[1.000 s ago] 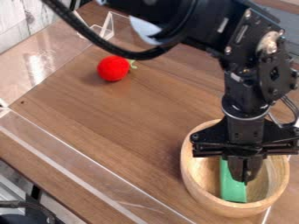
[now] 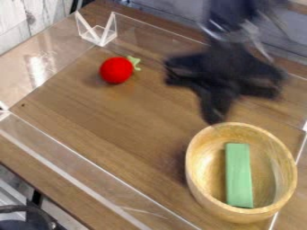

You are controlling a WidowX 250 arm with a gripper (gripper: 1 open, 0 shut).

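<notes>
A wooden bowl (image 2: 195, 184) stands at the lower right, with a green block (image 2: 238, 175) lying inside it. A red tomato-like toy (image 2: 117, 70) with a green stem sits at the upper left of the wooden table (image 2: 96, 126). My gripper (image 2: 216, 108) is a dark, motion-blurred shape above and behind the bowl, clear of the block. The blur hides its fingers.
A clear plastic holder (image 2: 99, 29) stands at the back left. The table's edge runs along the lower left. The middle and left of the table are open.
My gripper has risen up and back, away from the bowl, and is now blurred. The green block remains in the bowl.
</notes>
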